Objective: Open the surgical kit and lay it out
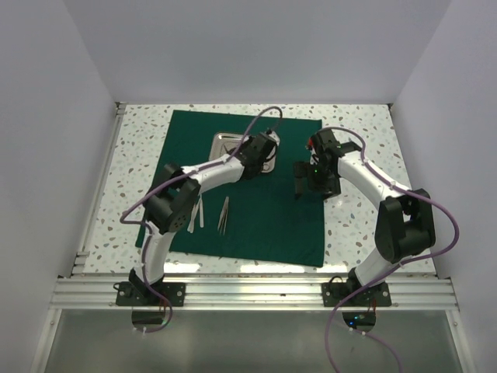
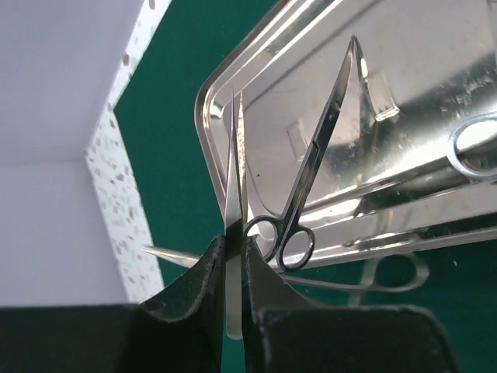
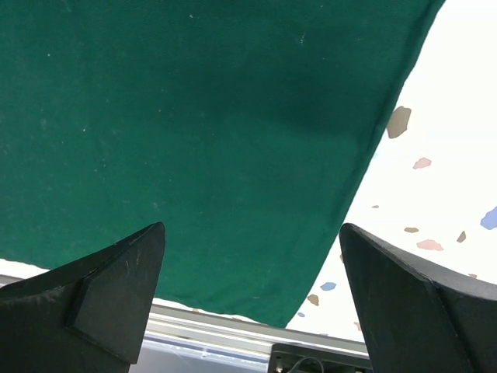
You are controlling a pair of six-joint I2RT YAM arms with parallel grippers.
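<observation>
In the left wrist view my left gripper is shut on slim silver tweezers (image 2: 234,183), their two prongs pointing away from me. Beyond them is the metal tray (image 2: 208,128), with scissors (image 2: 317,148) reaching over it, handles close by my left gripper. A ring handle (image 2: 457,162) of another instrument also shows there. Crossing behind my fingers is a further pointed instrument (image 2: 171,255), partly hidden, outside the tray; what it rests on is unclear. My right gripper stands open and empty over the green cloth (image 3: 210,155).
On the cloth's left half lie two more slim tweezers-like tools (image 1: 224,216) and two flat-handled tools (image 1: 192,217), partly under the left arm. The cloth's front right part (image 1: 279,233) is bare. Speckled table (image 1: 373,225) shows along the right side.
</observation>
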